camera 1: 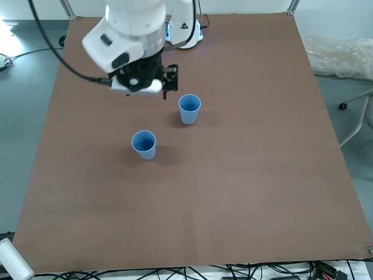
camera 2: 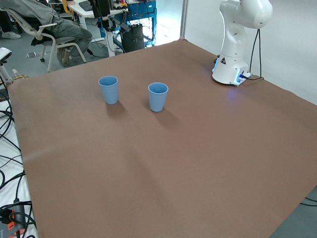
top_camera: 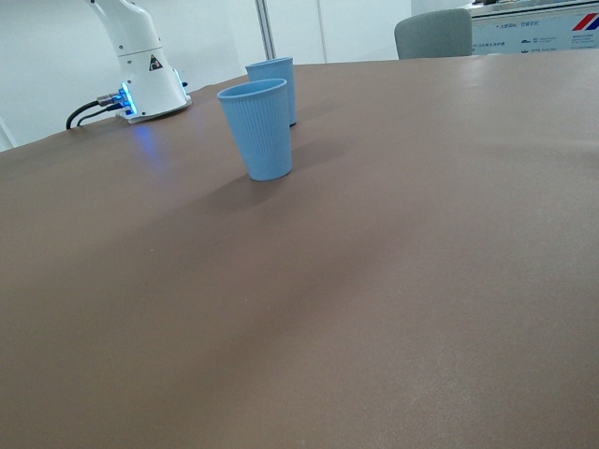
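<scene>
Two light blue cups stand upright on the brown table [camera 1: 233,192]. In the left view, one cup [camera 1: 190,112] is farther back and the other [camera 1: 144,146] nearer, lower left. The top view shows the nearer-looking cup [top_camera: 260,136] partly covering the other [top_camera: 273,73]. The right view shows both cups [camera 2: 109,91] side by side, apart. My gripper [camera 1: 148,87] hangs at the back of the table in the left view, above and left of the farther cup. Its fingers are mostly hidden by the housing, so whether it is open or shut is unclear.
The white arm base [camera 2: 228,69] stands at the table's edge. Cables [camera 1: 256,271] run along the near edge in the left view. A chair [camera 2: 49,37] with a seated person is off the table. The rest of the tabletop is clear.
</scene>
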